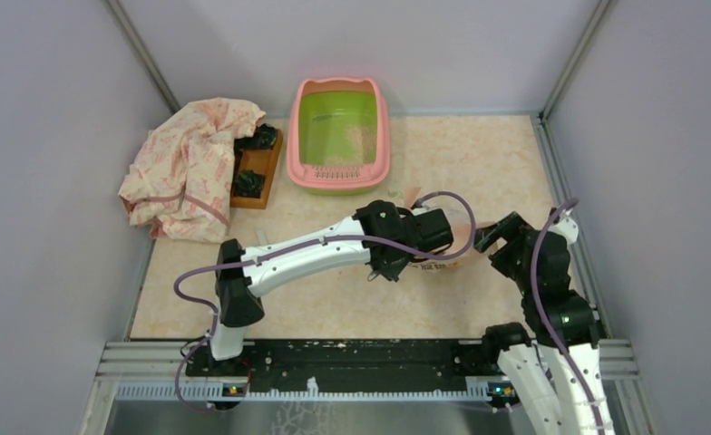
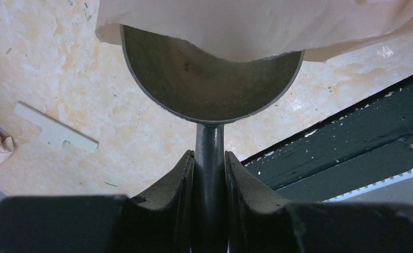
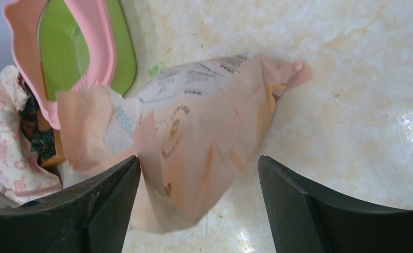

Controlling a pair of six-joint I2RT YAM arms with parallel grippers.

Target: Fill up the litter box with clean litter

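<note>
A pink-and-green litter box [image 1: 337, 136] stands at the back, with a few traces inside. A crumpled paper bag of litter [image 3: 204, 116] lies right of centre, partly under my left arm in the top view. In the left wrist view my left gripper is closed round the handle of a dark scoop [image 2: 209, 84], whose bowl is partly under the bag's paper. My right gripper stands open beside the bag, with the bag in view between and beyond its fingers.
A patterned cloth [image 1: 189, 168] and a wooden tray [image 1: 259, 163] with dark bundles sit at the back left. A pale flat piece [image 2: 57, 126] lies on the floor. The back right and front right floor are largely clear.
</note>
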